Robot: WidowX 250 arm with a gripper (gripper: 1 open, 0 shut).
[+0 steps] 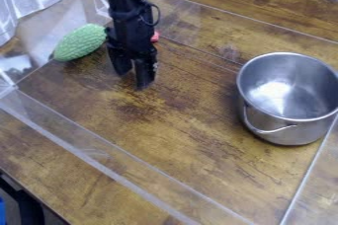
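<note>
My black gripper [134,63] hangs low over the wooden table at the upper left, its fingertips near the surface; whether it is open or shut is hard to tell. A green textured corn-like toy [79,41] lies to its left. A small red object [154,37] is partly hidden behind the gripper. A steel pot [287,101] with a wire handle stands at the right.
A clear plastic border [185,195] runs round the work area. The middle and front of the wooden table [145,140] are bare.
</note>
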